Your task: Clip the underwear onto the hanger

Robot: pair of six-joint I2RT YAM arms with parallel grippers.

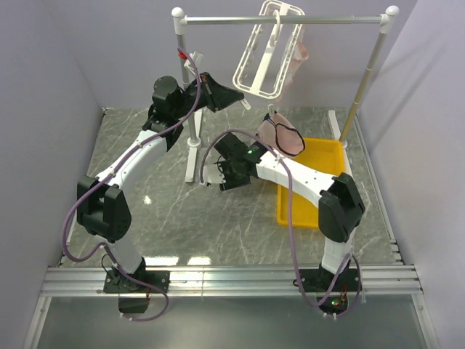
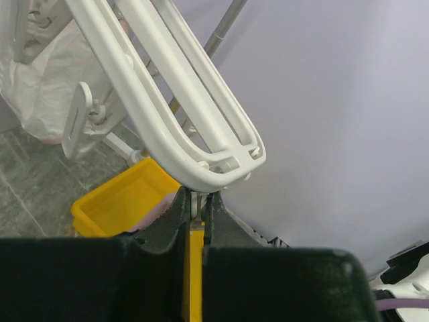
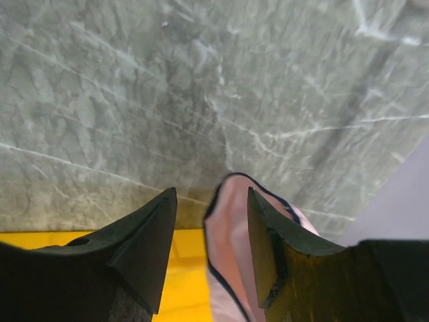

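Note:
A white multi-bar hanger (image 1: 258, 69) hangs from the rail; my left gripper is shut on a clip at its lower end. Pale pink fabric (image 2: 53, 80) hangs behind the hanger. Below, a pink garment with black trim (image 1: 283, 134) hangs over the bin's back-left corner area. In the right wrist view my right gripper is part open above that pink garment (image 3: 231, 235), whose black-edged tip shows between and beyond the fingertips; whether it touches them I cannot tell.
A yellow bin (image 1: 312, 211) stands at the right on the grey table (image 1: 174, 218). The metal rack (image 1: 330, 18) spans the back, its feet on both sides. The table's left and front are clear.

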